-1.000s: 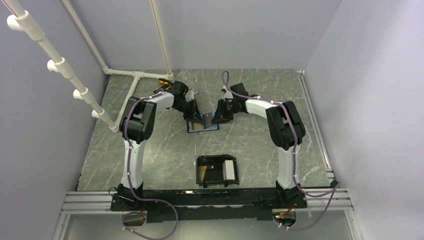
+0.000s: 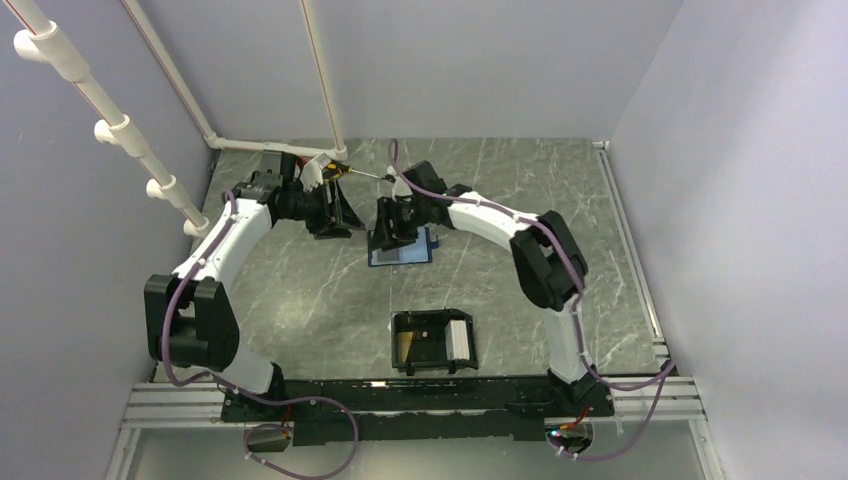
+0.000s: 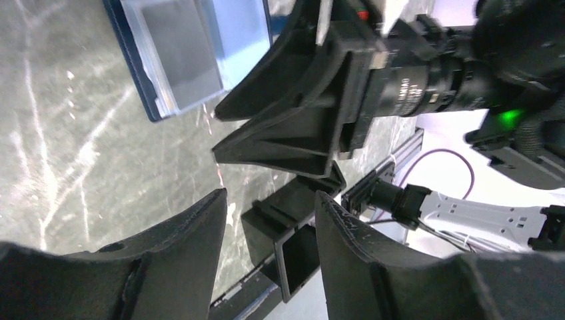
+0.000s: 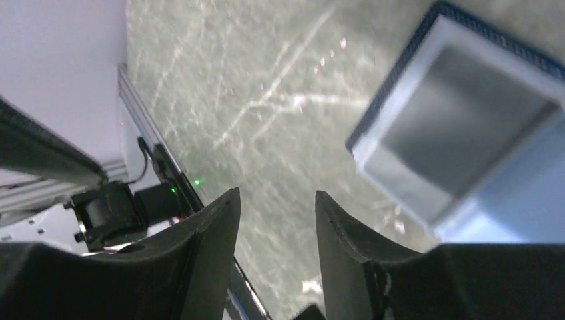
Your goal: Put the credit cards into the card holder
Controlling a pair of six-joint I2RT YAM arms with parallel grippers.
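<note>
The card holder lies spread open on the table, dark blue at its border. In the left wrist view a grey panel covers one half of the holder, and a light blue pocket shows on the other. My left gripper is to the left of the holder, clear of it, its fingers apart and empty. Over the holder's left part hovers my right gripper, also open with nothing between its fingers. The black box at the front contains a gold card and white cards.
Yellow-and-black tools lie at the back left, beside a white pipe frame. The grippers are close together, the right one reaching towards the left. Table surface is bare between holder and box, and to the right.
My left arm has swung left, off the holder. My right gripper has moved left over it. The grey panel now covers the left half, where gold showed before; light blue shows on the right.
</note>
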